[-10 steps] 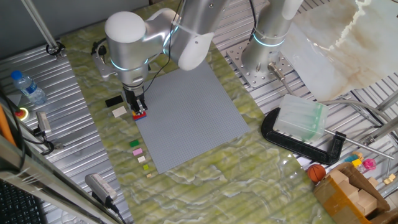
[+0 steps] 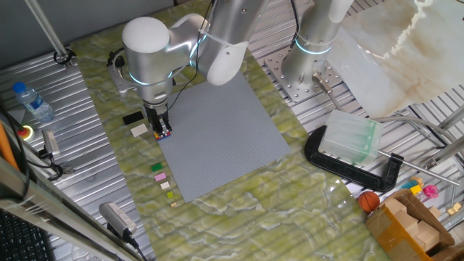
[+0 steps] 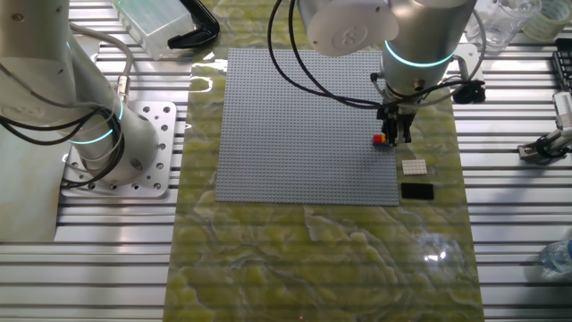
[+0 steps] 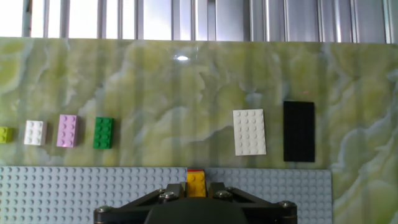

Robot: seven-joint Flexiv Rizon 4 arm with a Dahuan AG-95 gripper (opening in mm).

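My gripper points down at the grey baseplate's edge, its fingers close on both sides of an orange-yellow brick (image 4: pixel 196 183). A thin strip of a red brick (image 4: pixel 195 170) shows just beyond it. In exterior view 2, the red brick (image 3: pixel 378 139) lies on the baseplate (image 3: pixel 304 134) beside the fingertips. Exterior view 1 shows small red and blue patches under the gripper (image 2: pixel 162 132); the fingers hide most of them. Whether the yellow brick is seated on what lies beneath it, I cannot tell.
Off the baseplate's edge lie a white plate brick (image 4: pixel 249 132), a black one (image 4: pixel 299 131), a green brick (image 4: pixel 103 133), a pink brick (image 4: pixel 67 130), a small white brick (image 4: pixel 35 132) and a lime brick (image 4: pixel 5 134). Most of the baseplate is bare. A black clamp (image 2: pixel 348 170) stands off to the right.
The gripper has shifted very slightly. A second ago a longer red strip showed beneath it in exterior view 1; now less red shows there. The other bricks have not moved.
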